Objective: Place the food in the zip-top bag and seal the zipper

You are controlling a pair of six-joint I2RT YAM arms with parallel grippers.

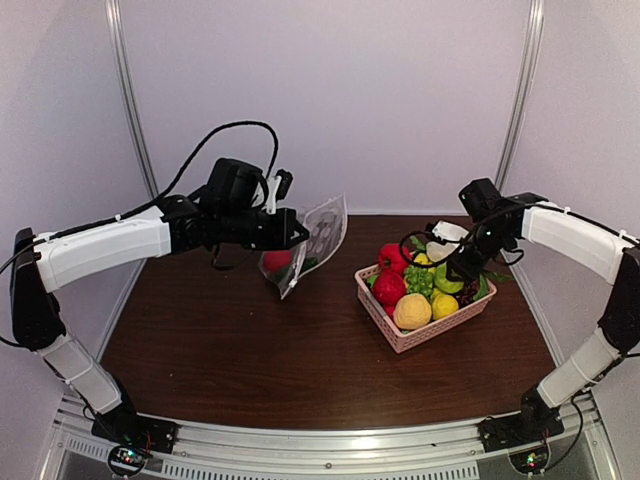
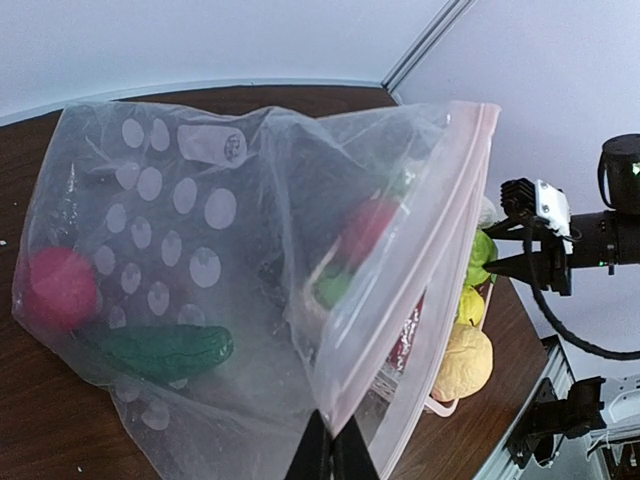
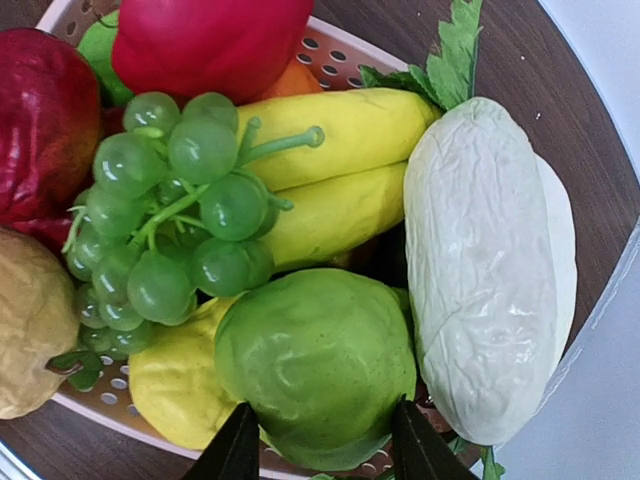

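A clear zip top bag (image 2: pixel 270 230) hangs by its rim from my left gripper, whose fingers are shut on that thin edge. The mouth of the bag gapes toward the right. Inside it lie a red round food (image 2: pixel 60 288) and a green cucumber-like piece (image 2: pixel 165 350). Over the pink basket (image 1: pixel 400 338), my right gripper is shut on a green round fruit (image 3: pixel 315 350), one finger at each side. That fruit is still down among the other food.
Around the green fruit in the basket are green grapes (image 3: pixel 165 205), bananas (image 3: pixel 340 140), a yellow fruit (image 3: pixel 180 385) and a long white vegetable (image 3: pixel 480 270). Bare table (image 1: pixel 250 350) stretches in front of the bag and left of the basket.
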